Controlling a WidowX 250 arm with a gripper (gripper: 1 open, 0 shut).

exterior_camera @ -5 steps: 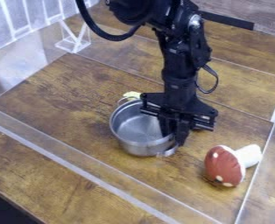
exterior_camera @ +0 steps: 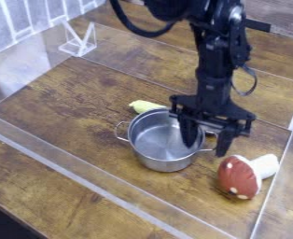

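A steel pot point(exterior_camera: 161, 149) with side handles sits on the wooden table, centre. The black gripper point(exterior_camera: 204, 127) is over the pot's right rim, its fingers apart, one above the pot and the other beyond its right side; nothing clearly shows held between them. Behind the pot's left lies a pale green-yellow item point(exterior_camera: 146, 105). A red and white mushroom-shaped toy point(exterior_camera: 242, 175) lies at the front right.
The table point(exterior_camera: 56, 112) is clear to the left of the pot. Clear transparent walls or rails edge the front and right. A clear plastic bracket point(exterior_camera: 80, 39) stands at the back left.
The gripper has shifted slightly right and its fingers look wider apart. The pot sits a little further right than a second ago.
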